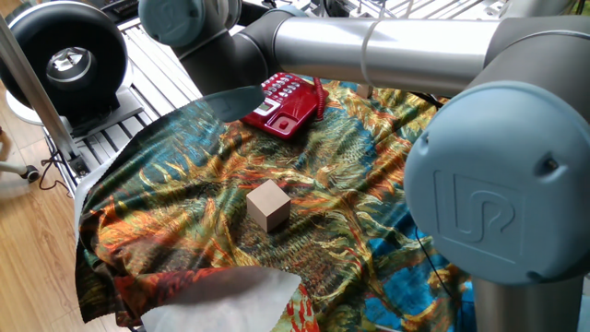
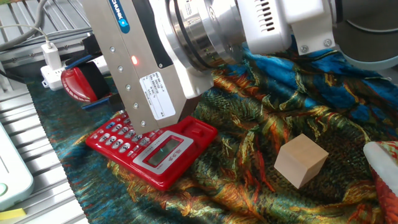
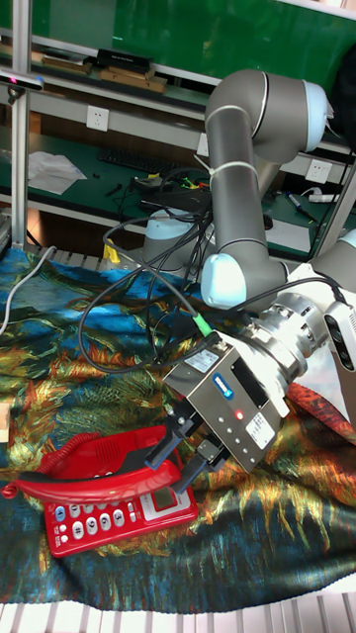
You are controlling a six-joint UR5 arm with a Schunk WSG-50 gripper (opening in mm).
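Observation:
A red telephone base (image 1: 287,109) sits on the patterned cloth, its keypad and display (image 2: 166,152) uncovered. The red handset (image 3: 90,486) is off its cradle and appears raised over the base in exterior view 3. My gripper (image 3: 179,464) has one dark finger on each side of the handset's near end, shut on it. Between the same fingers in exterior view 2 shows the red and black handset (image 2: 79,84). Exterior view 1 does not show the gripper, as the arm covers that area. A plain wooden cube (image 1: 268,206) rests on the cloth, apart from the telephone.
The cloth (image 1: 184,226) is rumpled, with a pale folded corner (image 1: 226,300) at the front. A white power strip (image 2: 53,78) lies behind the handset. Loose black cables (image 3: 106,364) hang beside the arm. Around the cube the cloth is clear.

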